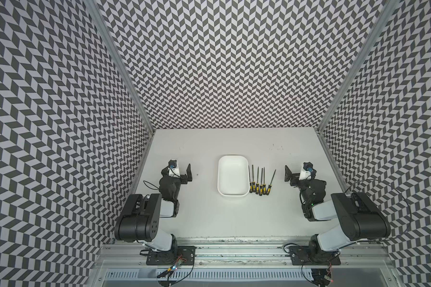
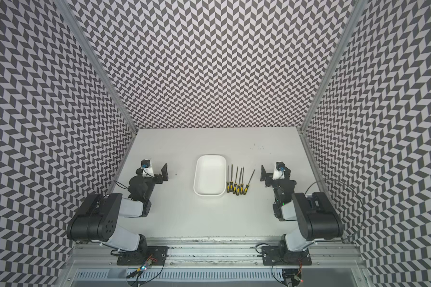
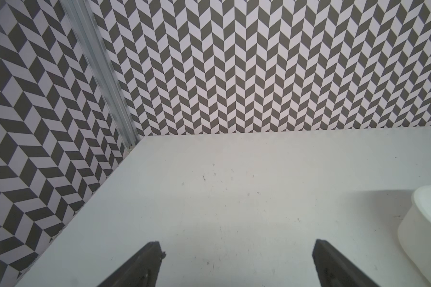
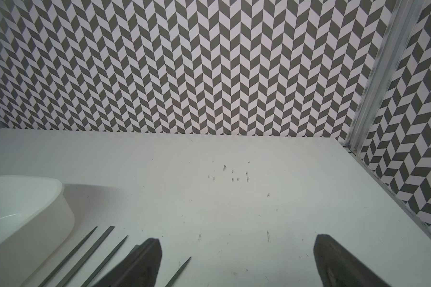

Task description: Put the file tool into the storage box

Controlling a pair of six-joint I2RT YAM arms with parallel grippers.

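Note:
A white storage box (image 1: 233,174) sits empty in the middle of the table, also at the left edge of the right wrist view (image 4: 24,234). Several files with yellow-and-black handles (image 2: 237,186) lie side by side just right of it, metal blades pointing to the back. My left gripper stands open and empty, left of the box. My right gripper is open too, right of the files, with nothing between its fingers; some file blades show beyond it in its wrist view.
The white table (image 1: 201,143) is otherwise bare, with free room behind the box and on both sides at the back. Patterned walls enclose the back and sides; a metal rail runs along the front edge.

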